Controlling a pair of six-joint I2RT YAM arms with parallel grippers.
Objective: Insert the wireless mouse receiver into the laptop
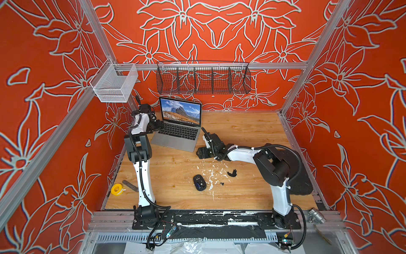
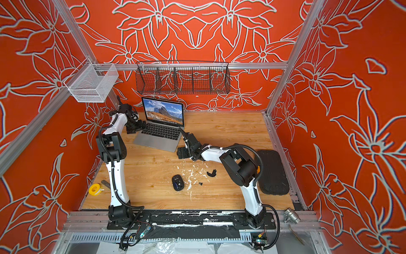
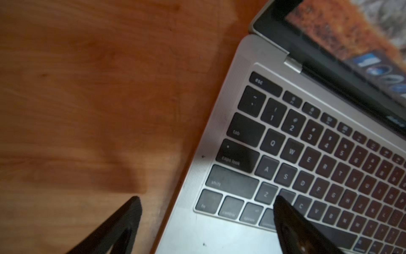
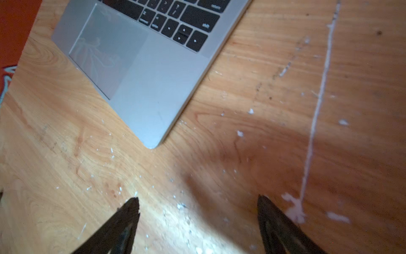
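The silver laptop (image 1: 176, 136) stands opened up at the back left, its screen lit. Beside its left edge, my left gripper (image 1: 159, 125) hangs open; in the left wrist view its fingers (image 3: 122, 224) are apart with nothing between. Close to the laptop's front right corner is my right gripper (image 1: 200, 153), also open and empty in the right wrist view, where that corner (image 4: 154, 137) lies ahead of it. A black mouse (image 1: 199, 182) rests on the front middle of the table. Right of it lies a tiny black piece (image 1: 222, 183), perhaps the receiver; its details are too small to tell.
A curved black part (image 1: 232, 173) lies behind the tiny piece, among white paint flakes. A black case (image 2: 273, 172) sits at the right edge. Yellow tape (image 1: 117, 189) and a grey strip (image 1: 129, 185) lie front left. The table's back right is clear.
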